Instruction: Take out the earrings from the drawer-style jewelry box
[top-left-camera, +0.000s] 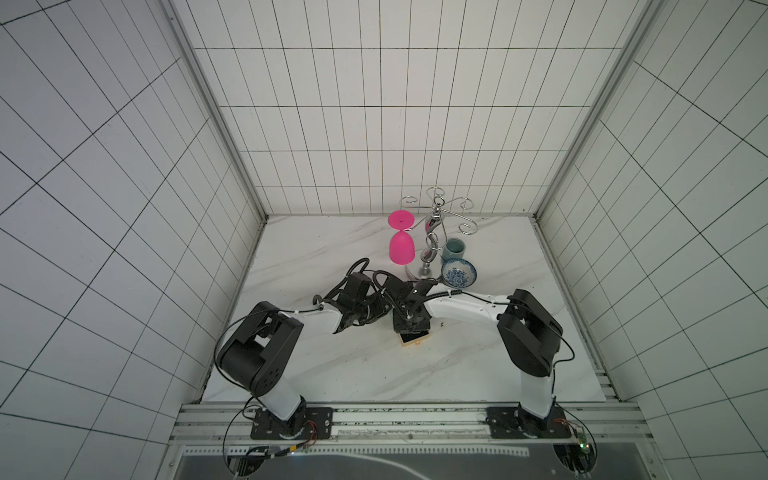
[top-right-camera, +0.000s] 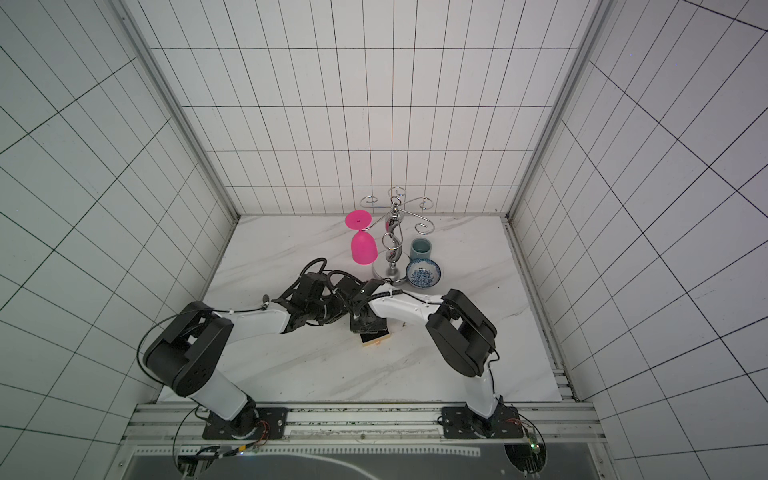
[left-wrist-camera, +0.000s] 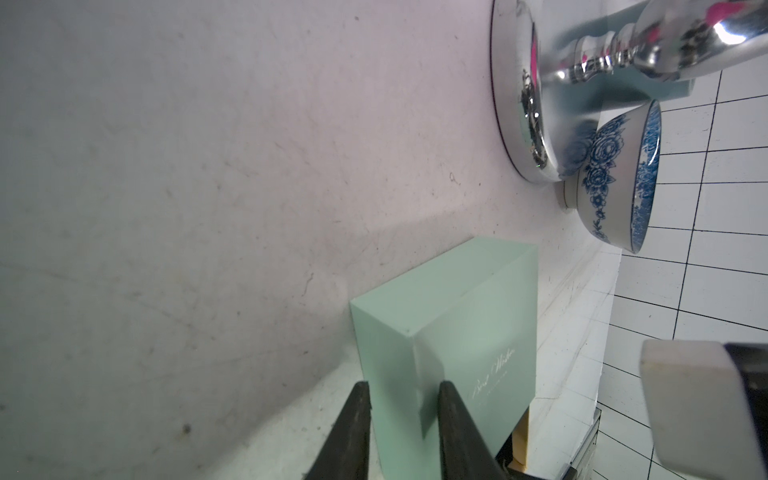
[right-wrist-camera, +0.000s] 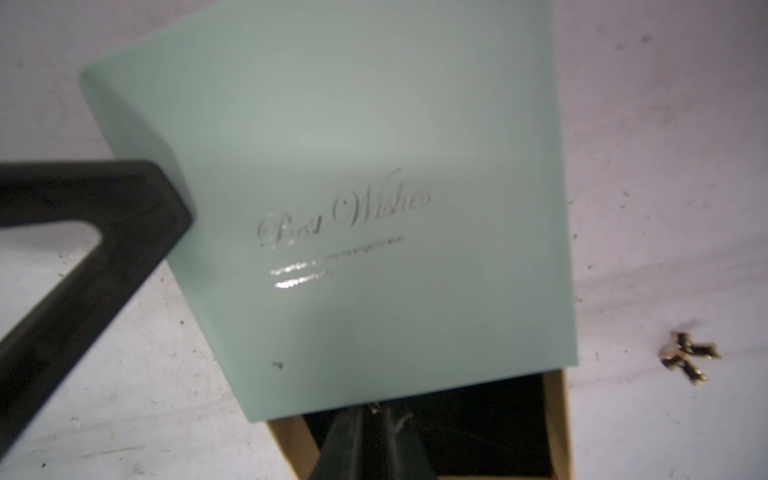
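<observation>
The mint jewelry box (right-wrist-camera: 416, 120), printed "Best Wishes", has its drawer (right-wrist-camera: 560, 416) pulled partly out toward the front, showing a black lining. In the left wrist view my left gripper grips a vertical corner of the box. In the right wrist view my right gripper reaches into the drawer, its fingers shut close together around a small metallic bit, probably part of an earring, hard to make out. Small gold-and-black pieces (right-wrist-camera: 689, 356) lie loose on the table beside the drawer.
A chrome stand (top-left-camera: 426, 264) holding a pink goblet (top-left-camera: 401, 244) stands behind the box, with a blue-patterned bowl (top-left-camera: 458, 273) and a teal cup (top-left-camera: 453, 248) to its right. The outer left and right table areas are clear.
</observation>
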